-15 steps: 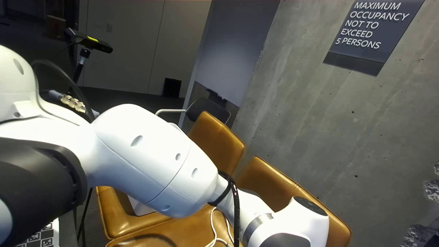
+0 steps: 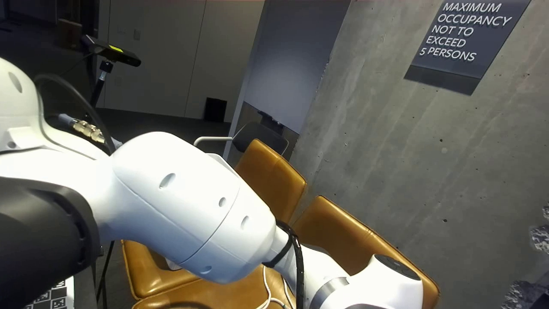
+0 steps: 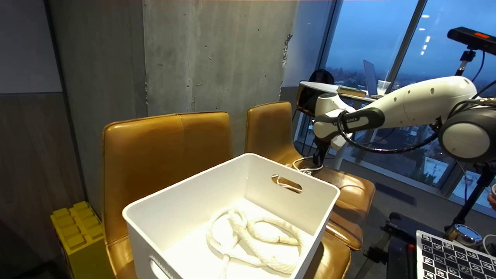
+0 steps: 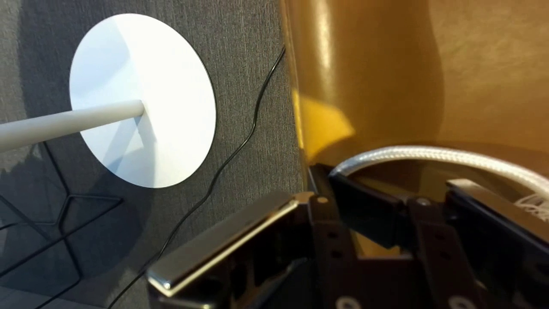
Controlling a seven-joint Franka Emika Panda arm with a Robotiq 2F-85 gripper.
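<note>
In the wrist view a white braided cable (image 4: 417,152) arches over the brown chair seat, one end of it meeting the dark fingertips. My gripper is shut on this cable. From the second exterior view, the gripper (image 3: 319,157) points down low over the far brown chair (image 3: 344,179), with loops of white cable (image 3: 302,163) beside it. A white bin (image 3: 186,188) stands on the nearer chair, and thick white rope (image 3: 279,266) lies coiled inside. In the first exterior view the gripper is out of frame, while white cable (image 2: 266,280) shows below the arm.
Concrete wall (image 3: 209,60) rises behind the chairs. A round white table base (image 4: 180,103) and a black cord (image 4: 226,162) are on the floor beside the chair. A yellow brick-shaped block (image 3: 79,228) stands at left; a checkered board (image 3: 448,260) lies at right.
In the first exterior view, the arm's wrist has moved slightly right and down, and the upper arm has shifted a little left. The cable and chairs look much the same.
</note>
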